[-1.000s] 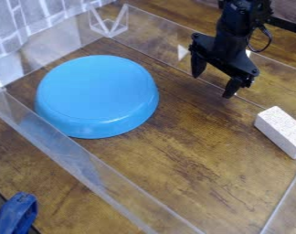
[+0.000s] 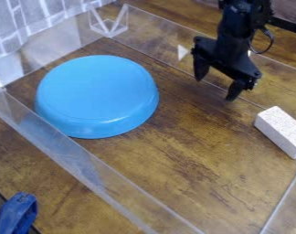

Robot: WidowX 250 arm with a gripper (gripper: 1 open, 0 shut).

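The black gripper [image 2: 224, 73] hangs over the wooden surface at the upper right, pointing down, its two dark fingers apart with nothing visible between them. To its lower left lies a large blue dome-shaped object [image 2: 97, 91]. To its lower right is a white block [image 2: 281, 132], lying at an angle near the right side.
A blue object [image 2: 16, 212] sits at the bottom left corner, outside a clear plastic edge. Transparent walls run along the left and back. The middle and front of the wooden floor [image 2: 175, 174] are clear.
The gripper has shifted very slightly; the blue dome and white block have not moved.
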